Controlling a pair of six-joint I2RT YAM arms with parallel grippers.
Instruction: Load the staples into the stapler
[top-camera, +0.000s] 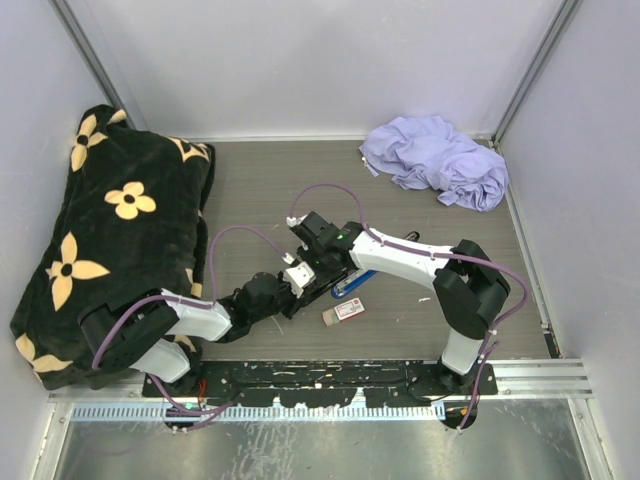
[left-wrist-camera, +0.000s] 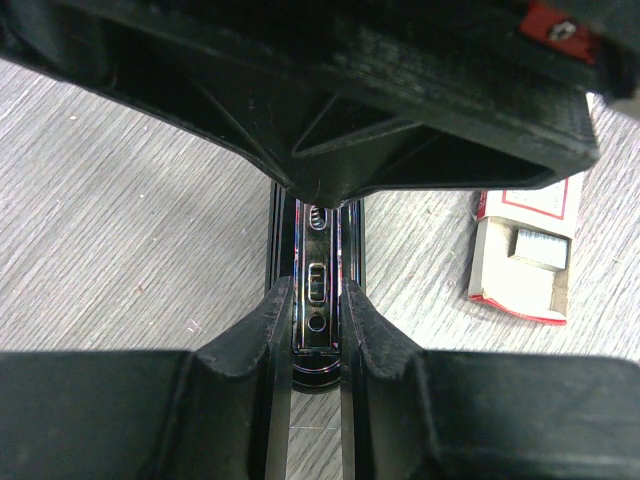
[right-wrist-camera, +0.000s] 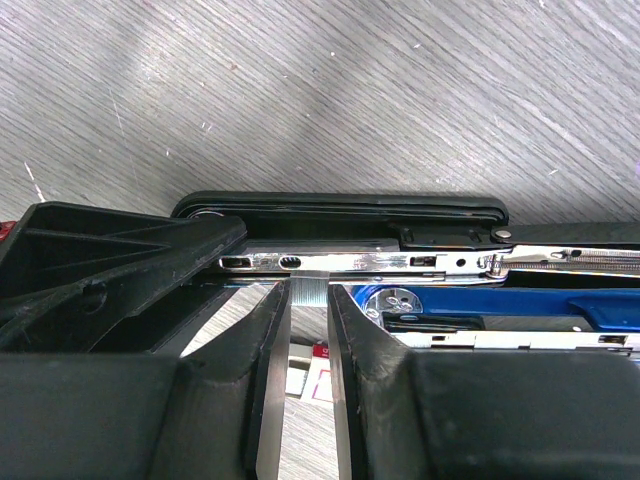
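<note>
The opened stapler lies with its black base (right-wrist-camera: 350, 205) and metal track (right-wrist-camera: 350, 262) exposed, a blue part (right-wrist-camera: 460, 300) beside them. My left gripper is shut on the stapler's end, in the left wrist view. My right gripper is shut on a short strip of staples (right-wrist-camera: 309, 290), held at the track's edge; whether it touches the track is unclear. In the top view both grippers meet over the stapler, partly hiding it.
An open staple box (left-wrist-camera: 515, 290) with staples inside lies beside the stapler. A lilac cloth (top-camera: 440, 160) sits at the back right, a dark flowered cushion (top-camera: 110, 250) at the left. The back middle of the table is clear.
</note>
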